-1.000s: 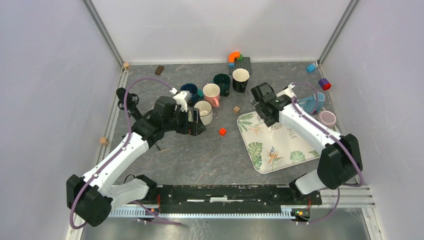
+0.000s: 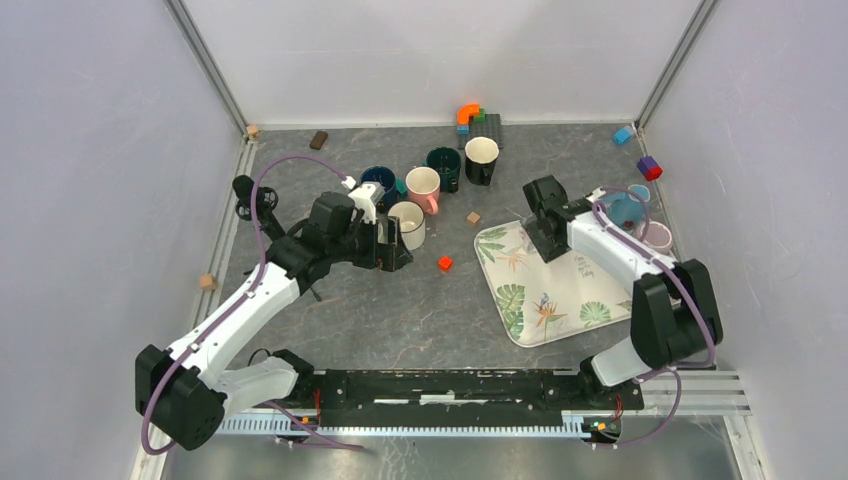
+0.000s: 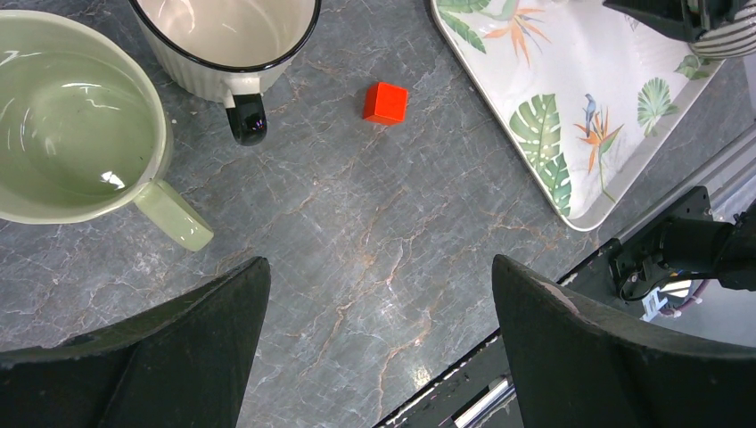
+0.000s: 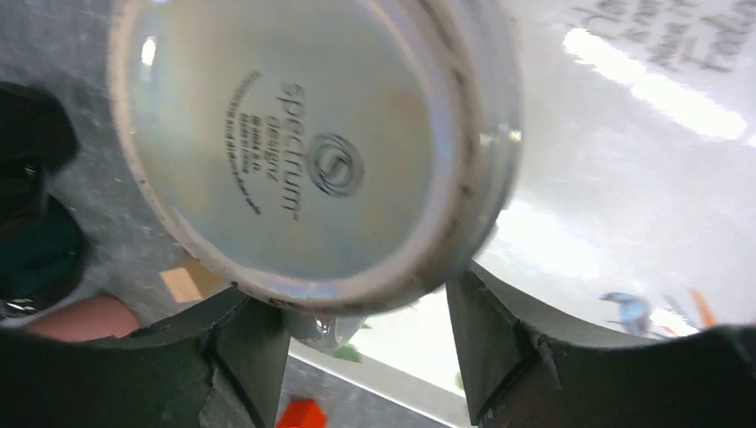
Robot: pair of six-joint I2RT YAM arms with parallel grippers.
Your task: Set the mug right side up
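An upside-down mug shows its base [image 4: 294, 152] with "spectrum designz" printing in the right wrist view, its handle at the lower edge near my right gripper's fingertips [image 4: 365, 294]. In the top view it is mostly hidden under that gripper [image 2: 545, 240], above the upper part of the floral tray [image 2: 550, 315]; whether the fingers grip the handle I cannot tell. My left gripper stands open over bare table at the left, nothing between its fingers.
Several upright mugs [image 2: 422, 185] stand at the middle back. A red cube [image 2: 445, 263] and a wooden cube [image 2: 473, 218] lie left of the tray. More cups [image 2: 655, 236] sit at the right. The front-middle table is clear.
My right gripper has shifted slightly to the right and toward the front over the last second, and its arm has changed pose. The left arm looks still.
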